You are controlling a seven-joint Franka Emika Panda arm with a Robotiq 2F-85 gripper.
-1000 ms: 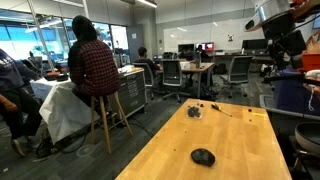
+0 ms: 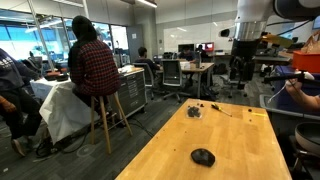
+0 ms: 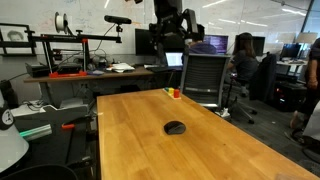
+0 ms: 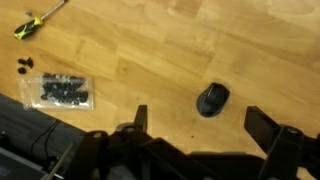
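Note:
A black computer mouse [image 4: 212,99] lies alone on the wooden table; exterior view 1 shows the same dark mouse [image 2: 203,157] toward the near end. My gripper is open high above the table, its two dark fingers set wide apart and nothing between them. In the wrist view the mouse appears between and slightly beyond the fingertips, well below them. A clear bag of small black pieces [image 4: 58,91] rests near the table edge. Beyond it is a screwdriver with a yellow and black handle [image 4: 28,29].
A few loose black bits [image 4: 25,65] lie between bag and screwdriver. A small red and yellow item [image 3: 176,94] sits at the table's end. An office chair [image 3: 203,78] stands just past that end. Most of the tabletop [image 3: 150,110] is bare.
In exterior view 1 the arm has swung left from the right side, now hanging over the table's far right part. Objects on the table have not moved.

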